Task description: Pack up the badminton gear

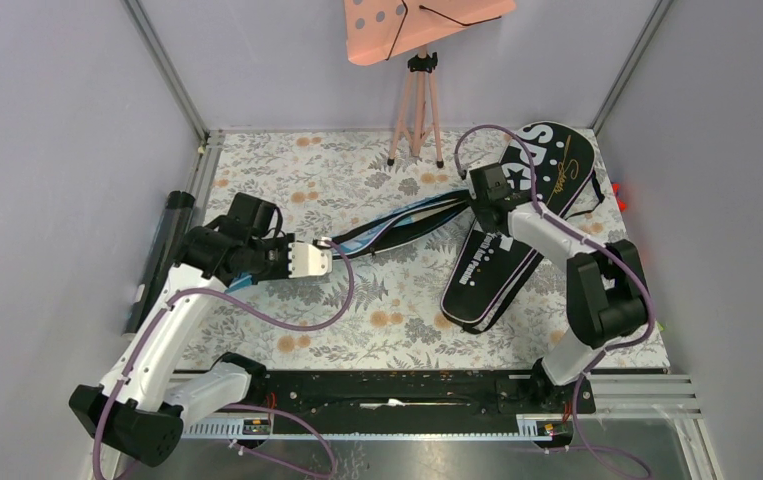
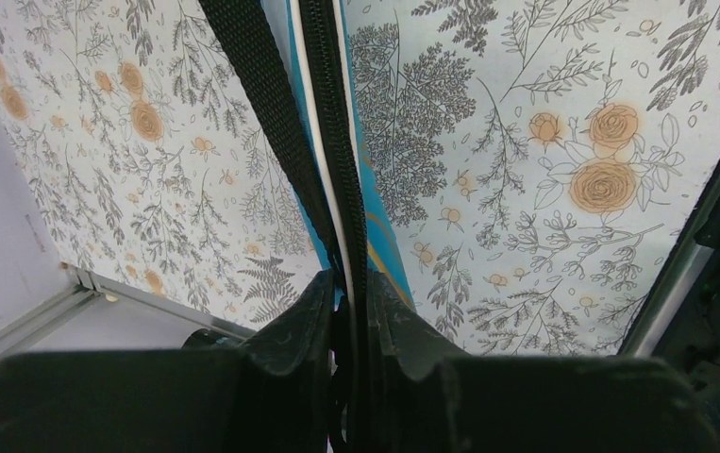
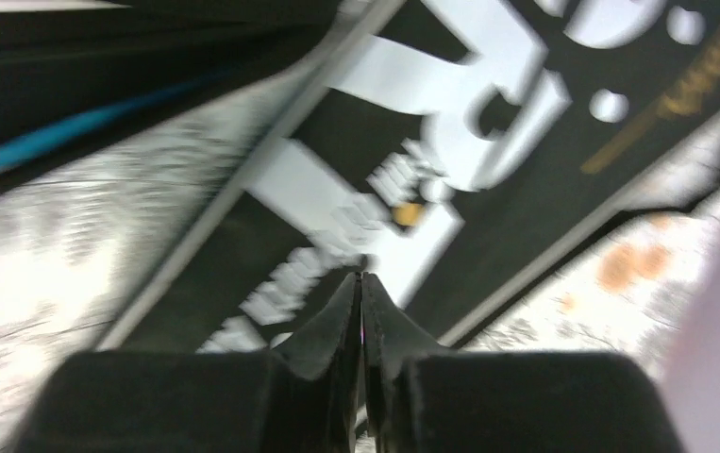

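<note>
A long blue-and-black zipped bag point(image 1: 407, 225) stretches across the mat from my left gripper toward the large black SPORT bag point(image 1: 487, 280) on the right. My left gripper is shut on that bag's zipper and strap edge. My right gripper hovers over the SPORT bag's white lettering, beside the narrow bag's dark end at upper left in the right wrist view. That view is blurred; its fingertips look close together, and I see nothing held between them.
An orange board point(image 1: 427, 25) on a tripod point(image 1: 419, 100) stands at the back. A dark roll point(image 1: 157, 265) lies along the left edge. The middle front of the mat is clear.
</note>
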